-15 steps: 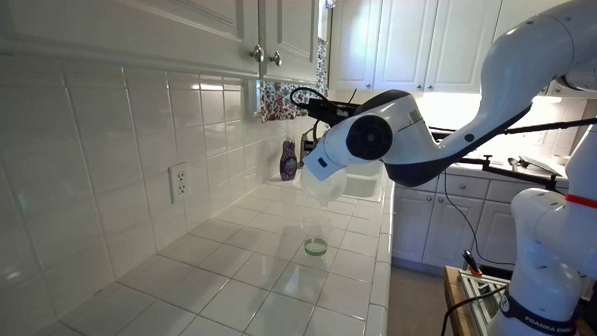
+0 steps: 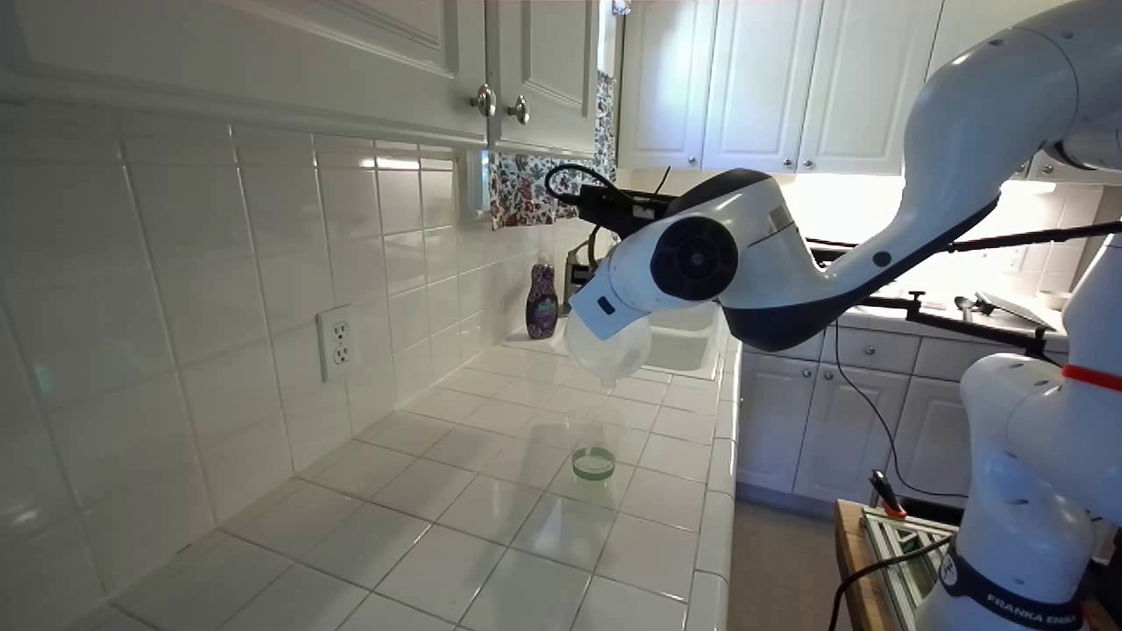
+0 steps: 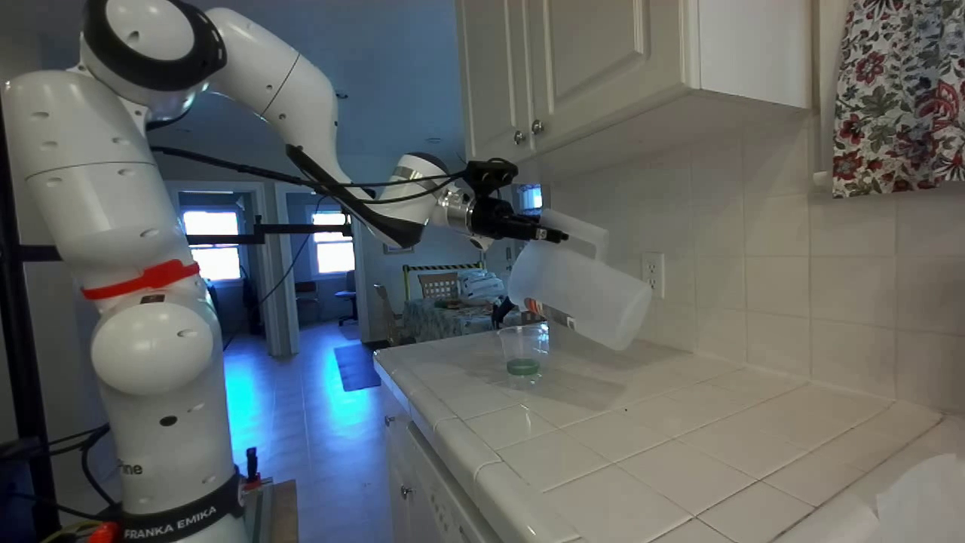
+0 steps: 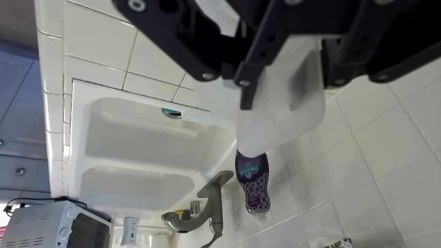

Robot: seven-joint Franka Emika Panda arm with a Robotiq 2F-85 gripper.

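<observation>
A translucent white pitcher (image 3: 583, 289) hangs tilted above the counter, its spout end lower than in an upright stance. My gripper (image 3: 562, 237) is shut on the pitcher's handle; in the wrist view a dark finger (image 4: 248, 95) lies against the handle, while the rest of the grip is partly hidden. Below the spout, a clear plastic cup (image 3: 525, 342) stands upright on the white tiles, apart from the pitcher. Something green shows low in the cup (image 2: 594, 463). Whether any liquid is falling from the spout cannot be made out.
Behind the pitcher are a white double sink (image 4: 136, 128) with a faucet (image 4: 213, 202) and a purple soap bottle (image 2: 542, 301) by the wall. Cabinets (image 2: 316, 63) overhang the counter. Much of the tiled counter (image 2: 452, 536) is clear.
</observation>
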